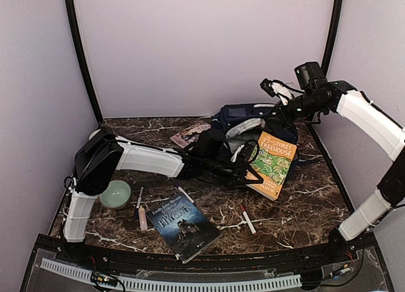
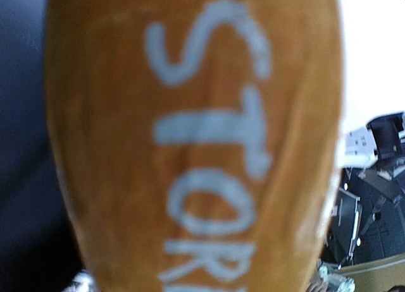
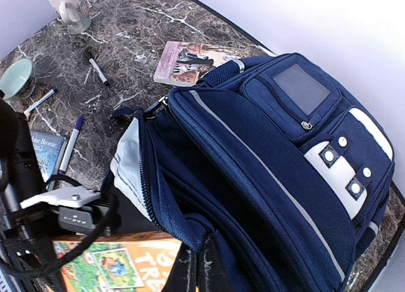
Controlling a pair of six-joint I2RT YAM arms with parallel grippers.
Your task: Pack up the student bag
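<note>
The navy school bag (image 1: pixel 237 110) lies at the back right with its main opening spread. In the right wrist view my right gripper is shut on the bag's rim. The orange Treehouse book (image 1: pixel 273 158) stands tilted in front of the bag's opening, at least its lower part outside. My left gripper (image 1: pixel 254 179) is shut on that book near its lower left; its fingertips are partly hidden. Orange cover fills most of the left wrist view. A blue Wuthering Heights book (image 1: pixel 185 227) lies flat at the front, and a pink book (image 3: pixel 188 62) lies beside the bag.
A red-tipped marker (image 1: pixel 248 219) lies in front of the bag. At the left are a green bowl (image 1: pixel 116 194), a pinkish bottle (image 1: pixel 142 219) and a mug (image 3: pixel 69 9). A blue-capped marker (image 3: pixel 73 137) lies near the blue book. The front right is clear.
</note>
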